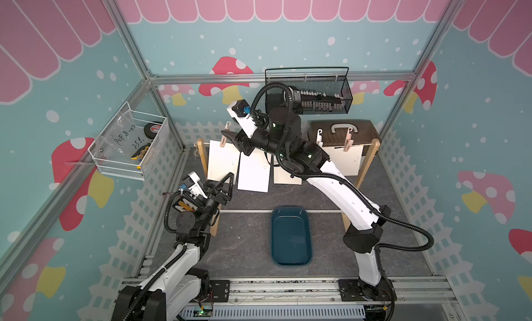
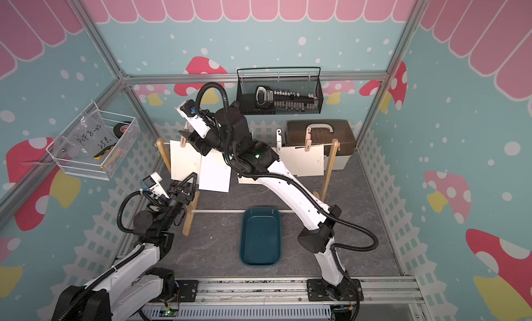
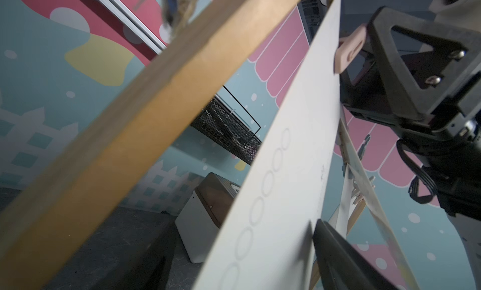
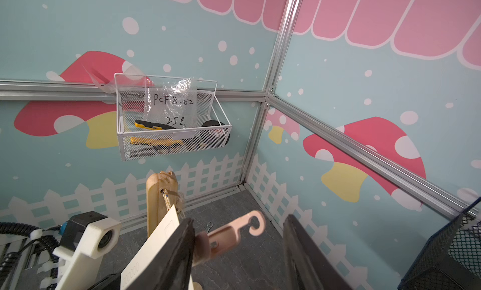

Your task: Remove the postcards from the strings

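Observation:
Several pale postcards hang from the string between two wooden posts. The leftmost card (image 1: 222, 160) is held at its top by a pink clip (image 4: 223, 242). Shut on this clip, my right gripper (image 1: 231, 139) is high at the string; the clip's hook sticks out past the fingers and lies near one finger (image 4: 183, 255). My left gripper stands open below, its fingers (image 3: 338, 255) on either side of the leftmost card's lower part, the right finger close to the card. A second card (image 1: 253, 172) hangs beside it. The right arm partly covers the middle cards.
A dark teal tray (image 1: 291, 209) lies empty on the floor in front. The left wooden post (image 3: 145, 114) runs close past my left gripper. Behind the cards sits a brown-lidded box (image 1: 363, 133), with a black wire basket (image 1: 346, 93) above it.

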